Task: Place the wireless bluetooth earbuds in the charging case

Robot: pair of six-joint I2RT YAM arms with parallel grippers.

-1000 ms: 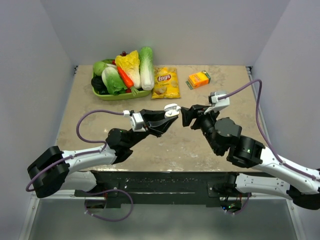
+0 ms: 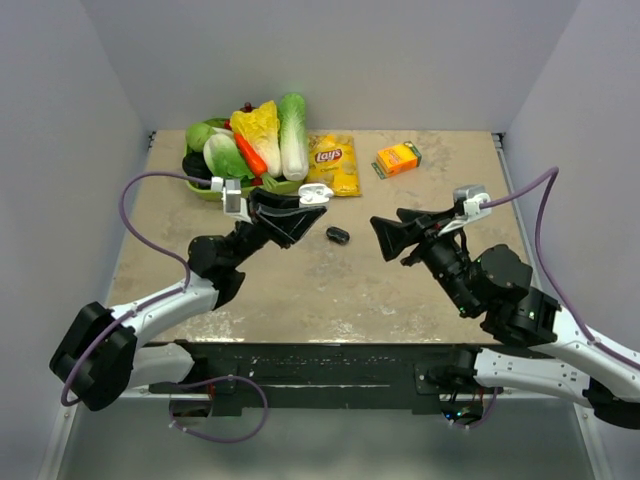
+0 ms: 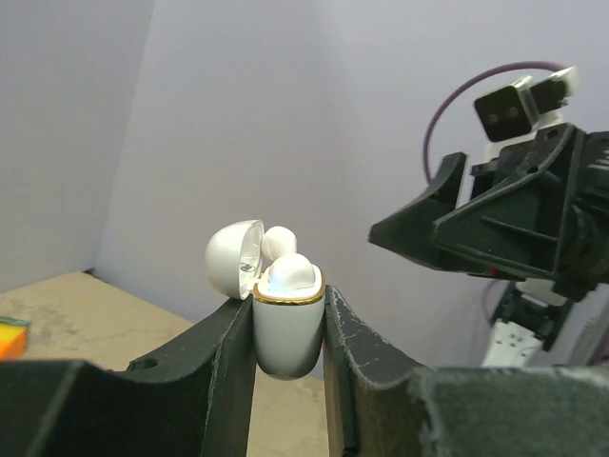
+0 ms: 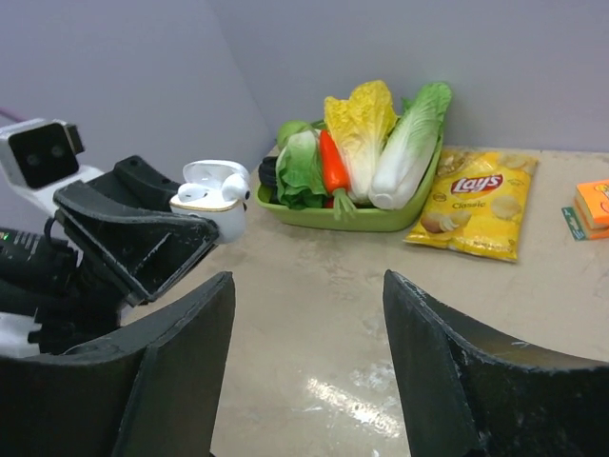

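Observation:
My left gripper is shut on the white charging case, held up over the middle of the table with its lid open. Small white rounded earbud shapes show in it. In the top view my right gripper stands apart to the right of the case; in the right wrist view its fingers are apart with nothing between them. A small dark object lies on the table between the grippers.
A green basket of vegetables stands at the back left, a Lays bag beside it, an orange box at the back right. The table is clear toward the front.
My left gripper has moved left and back with the case. My right gripper has moved away to the right, opening a gap between the two.

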